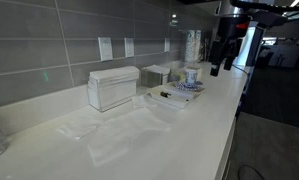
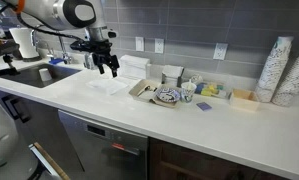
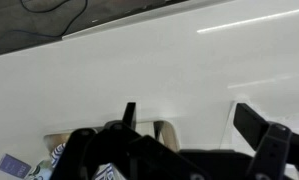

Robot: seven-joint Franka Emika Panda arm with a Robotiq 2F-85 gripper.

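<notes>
My gripper stands open over the white counter, its two black fingers wide apart with nothing between them. In exterior view 2, the gripper [image 2: 107, 71] hangs above the left part of the counter, pointing down. Exterior view 1 has the gripper [image 1: 221, 69] at upper right, raised clear of the surface. A shallow tray [image 2: 135, 97] holds a blue-and-white patterned plate [image 2: 168, 95]; in the wrist view the tray's rim [image 3: 169, 135] shows partly behind the hand. Thin white sheets [image 1: 129, 140] lie flat on the counter left of the tray.
Along the wall stand a white box [image 1: 112, 88], a grey bin [image 2: 172, 74], a cup [image 2: 188, 91], a wooden box [image 2: 243, 101] and tall patterned rolls [image 2: 272, 75]. A small purple-blue block [image 2: 204, 107] lies near the cup. The counter's right front is bare.
</notes>
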